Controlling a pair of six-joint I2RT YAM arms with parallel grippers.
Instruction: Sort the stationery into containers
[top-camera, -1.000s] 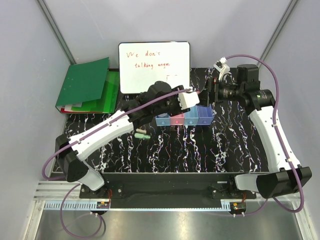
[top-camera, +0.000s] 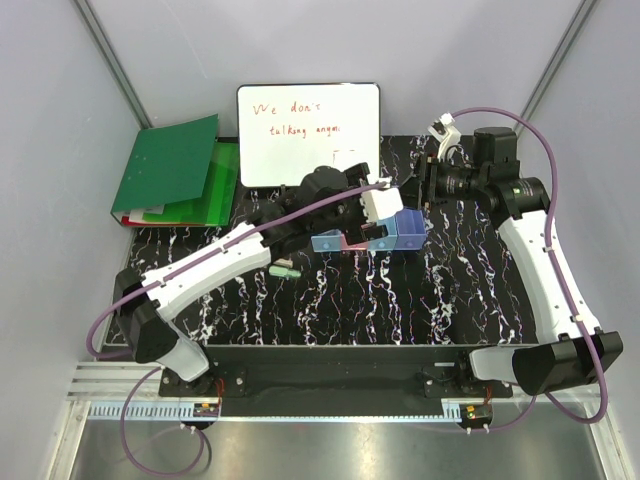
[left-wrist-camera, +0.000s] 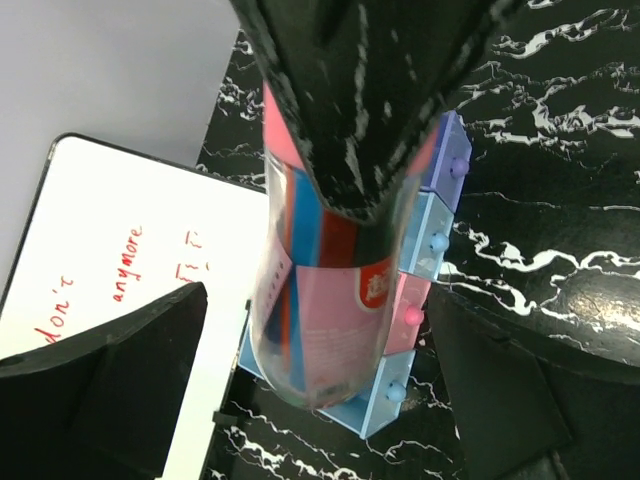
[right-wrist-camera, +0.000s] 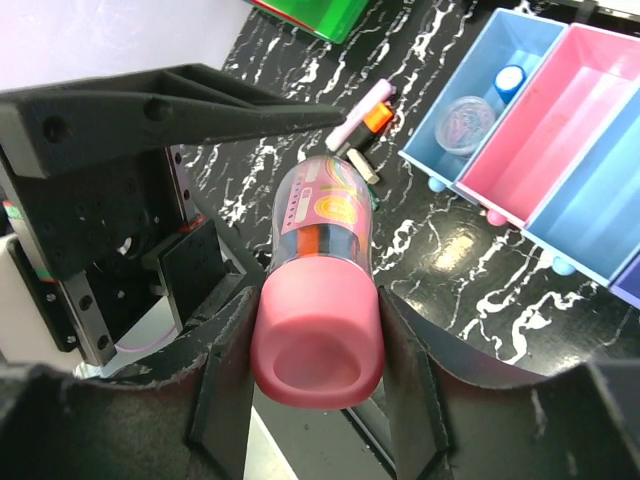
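A clear bottle-shaped case with a pink cap (right-wrist-camera: 318, 345) and a colourful label is up in the air between the two arms. My right gripper is shut on its pink cap end. Around the clear end (left-wrist-camera: 335, 335), my left gripper stands open, with visible space on both sides of the case. Below is the row of bins: a light blue bin (right-wrist-camera: 455, 165), a pink bin (right-wrist-camera: 550, 115), a second blue bin (right-wrist-camera: 600, 215) and a purple bin (top-camera: 410, 240). A clear round piece (right-wrist-camera: 465, 125) and a blue-capped piece (right-wrist-camera: 510, 79) lie in the first bin.
On the table left of the bins lie a pink stick (right-wrist-camera: 362, 115), an orange-ended piece (right-wrist-camera: 378, 117) and a green piece (top-camera: 284, 271). A whiteboard (top-camera: 308, 135) leans at the back, with green folders (top-camera: 170, 175) at the back left. The front of the table is mostly clear.
My left gripper has spread its fingers apart around the case, and its arm has shifted very slightly. The right arm looks still.
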